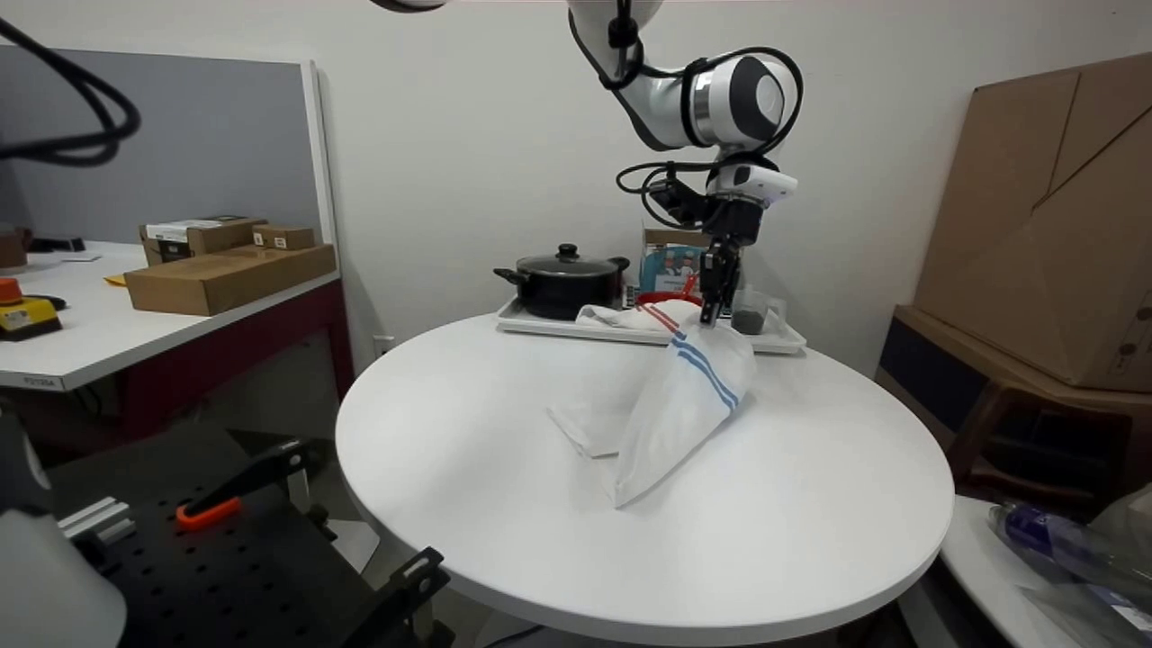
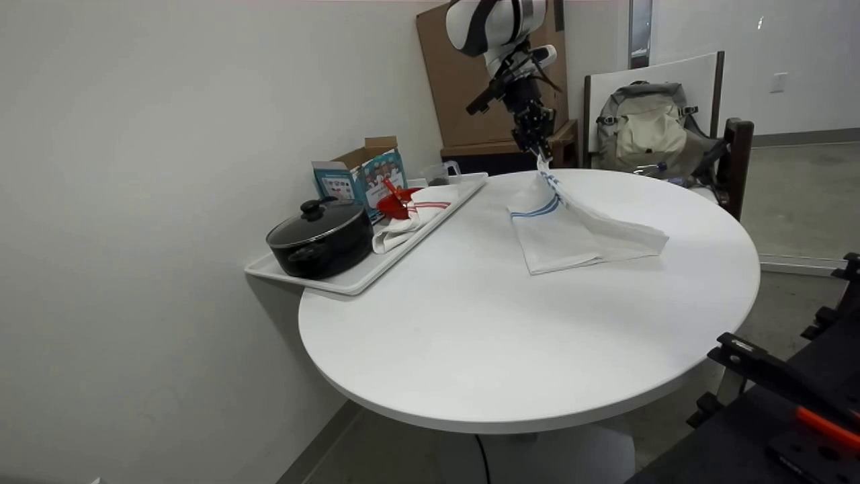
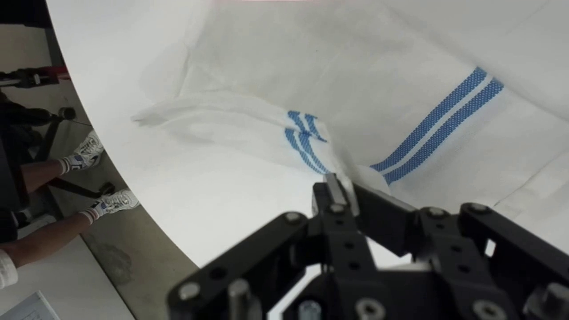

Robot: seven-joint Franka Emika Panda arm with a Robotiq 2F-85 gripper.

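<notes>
A white towel with blue stripes (image 1: 678, 405) is pinched by one end in my gripper (image 1: 709, 313), which is shut on it and holds that part above the table. The rest of the cloth (image 2: 576, 238) drapes down and lies creased on the round white table (image 2: 451, 347). In the wrist view the towel (image 3: 341, 69) runs up from between the fingertips, its striped edge bunched near them. Seen from the second exterior view, my gripper (image 2: 543, 153) is over the table's far side, with the towel hanging below.
At the table's back edge a white tray (image 2: 363, 281) carries a black lidded pot (image 1: 567, 283), a red-striped cloth (image 2: 403, 228), a red bowl (image 2: 393, 206), an open box (image 2: 383, 177) and a clear cup (image 1: 751, 313). The front of the table is bare.
</notes>
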